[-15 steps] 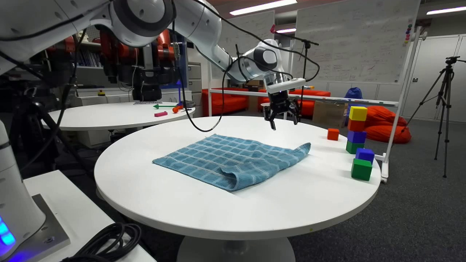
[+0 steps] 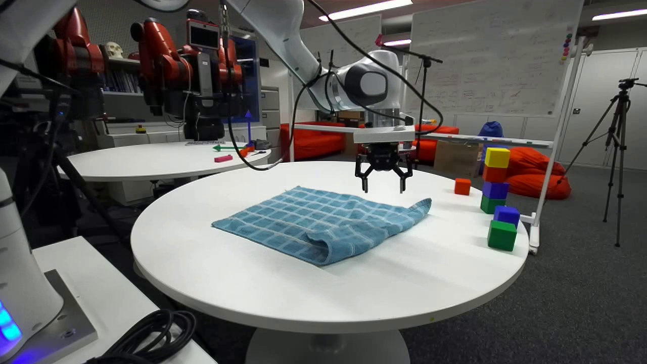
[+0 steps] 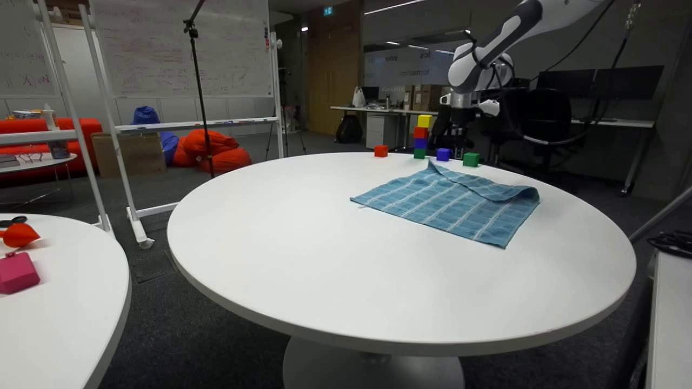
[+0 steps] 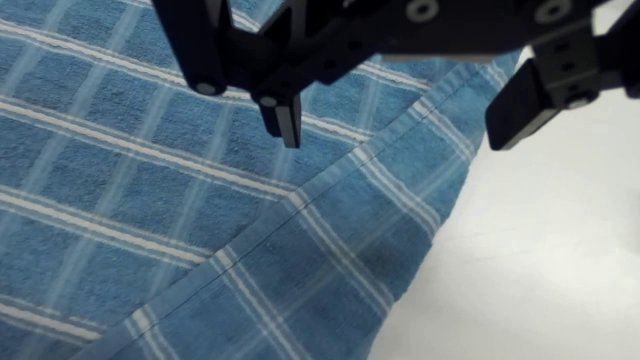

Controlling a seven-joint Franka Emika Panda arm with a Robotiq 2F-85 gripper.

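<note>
A blue checked cloth (image 2: 303, 215) lies on the round white table, with one side folded over onto itself. In the second exterior view the cloth (image 3: 447, 201) has its raised, curled fold on the far side. Above the cloth hangs my gripper (image 2: 383, 187), pointing down and open, with nothing between its fingers. The wrist view looks down on the cloth (image 4: 150, 144); its folded strip with a hemmed edge runs diagonally under the gripper. One finger (image 4: 288, 123) shows over the main part of the cloth, the other near its outer edge.
Along the table's far right stand a stack of coloured blocks (image 2: 495, 182), a red block (image 2: 462, 186), a blue block (image 2: 507, 215) and a green block (image 2: 502, 235). Bare white table (image 2: 388, 285) surrounds the cloth. A cable (image 2: 261, 168) droops from the arm.
My gripper has turned from a tilted pose to pointing straight down and has come a little lower and to the left in the first exterior view. The cloth and blocks look unmoved.
</note>
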